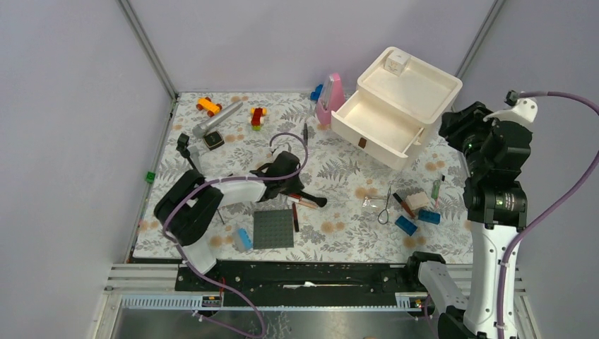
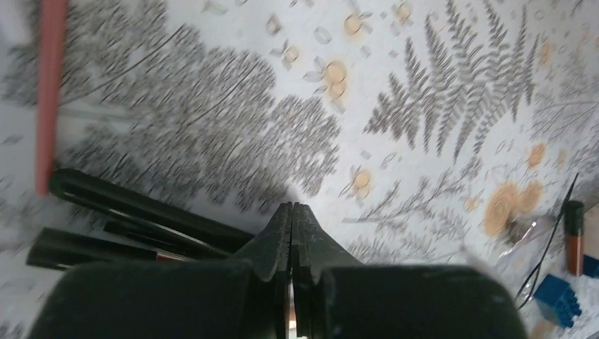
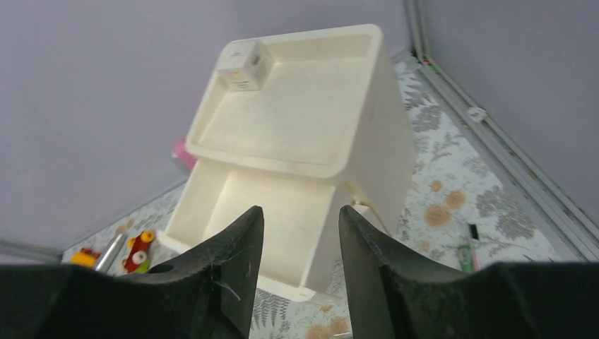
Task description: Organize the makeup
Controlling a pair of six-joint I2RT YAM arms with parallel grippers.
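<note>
My left gripper is shut, low over the patterned mat among dark cosmetic sticks (image 2: 134, 201) and a red pencil (image 2: 46, 99); nothing clearly shows between its fingers, and some sticks are partly hidden behind them. My right gripper is part open and empty, raised at the right side, facing the white organizer (image 1: 410, 95) with its open, bare drawer (image 1: 374, 120) and a small box (image 1: 395, 62) on top. A brown pencil (image 1: 403, 205), a green tube (image 1: 436, 189), a beige sponge (image 1: 417, 200) and scissors (image 1: 383, 216) lie at the right.
A pink stand (image 1: 329, 97), toy bricks (image 1: 258, 117), a silver cylinder (image 1: 217, 119) and a dark compact (image 1: 214, 140) are along the back. A grey baseplate (image 1: 273, 229) and several blue bricks (image 1: 406, 225) lie nearer the front. The middle front right is fairly clear.
</note>
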